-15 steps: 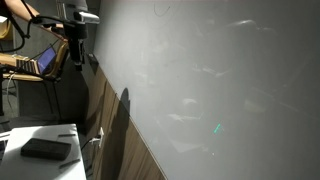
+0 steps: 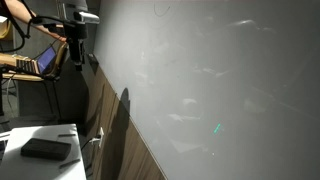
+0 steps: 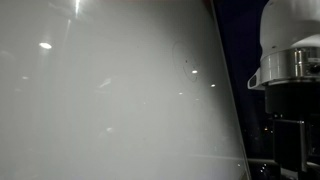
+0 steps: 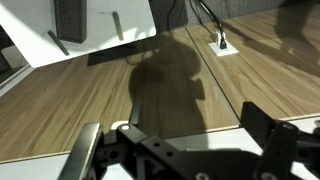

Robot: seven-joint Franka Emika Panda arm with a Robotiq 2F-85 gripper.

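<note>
In the wrist view my gripper is open, its two dark fingers wide apart with only the wood-panelled wall behind the gap. Exterior view 1 has the arm at the upper left, with the gripper (image 2: 78, 64) pointing down above the white table (image 2: 15, 165). On that table lies a dark oblong block (image 2: 46, 148), and slim dark sticks like markers (image 2: 67, 135) lie around it. The wrist view catches the same block (image 4: 70, 20) at the upper left, well away from the fingers. Exterior view 2 cuts off the arm (image 3: 290, 65) at the right edge.
A large whiteboard (image 2: 215, 75) carries faint smudges and a small green mark (image 2: 217, 128). Below it runs wood panelling (image 2: 118, 135). A cable plugs into a wall outlet (image 4: 223, 43). Behind the arm, an open laptop (image 2: 40, 63) is visible. The whiteboard's front looks smudged.
</note>
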